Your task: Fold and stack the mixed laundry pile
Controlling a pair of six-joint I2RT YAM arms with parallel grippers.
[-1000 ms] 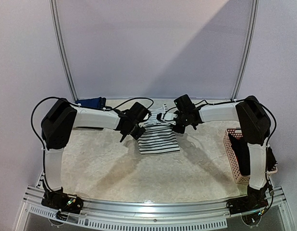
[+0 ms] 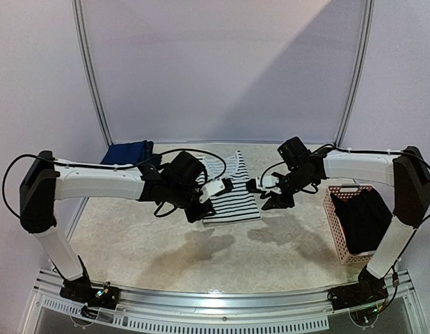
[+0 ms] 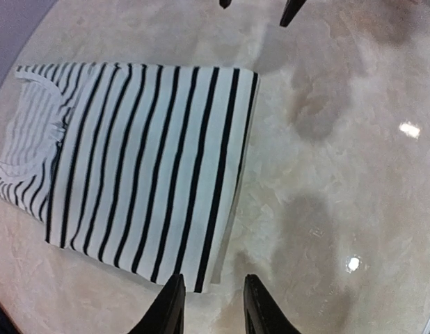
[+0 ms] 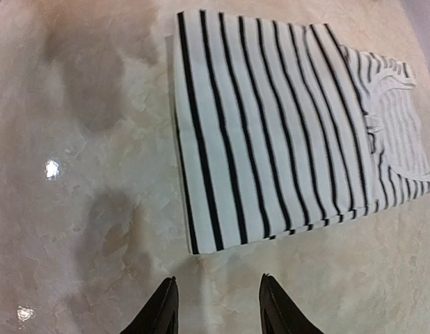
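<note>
A black-and-white striped shirt (image 2: 231, 203) lies folded into a rough rectangle mid-table, its neckline end toward the back wall. In the left wrist view the striped cloth (image 3: 152, 167) lies flat, and my left gripper hovers near its front corner, fingers parted with only table between them. From the other side, my right gripper stands open above bare table beside the shirt's (image 4: 271, 132) edge; nothing is between its fingers. In the top view both grippers flank the shirt, and the left arm hides part of it.
Dark blue folded cloth (image 2: 126, 153) rests at the back left. At the right a pink basket (image 2: 335, 226) holds black clothing (image 2: 362, 219). The table's front half (image 2: 201, 261) is clear.
Both grippers have come away from the shirt's upper part toward the table's front. The right one has also moved right. The shirt lies as before.
</note>
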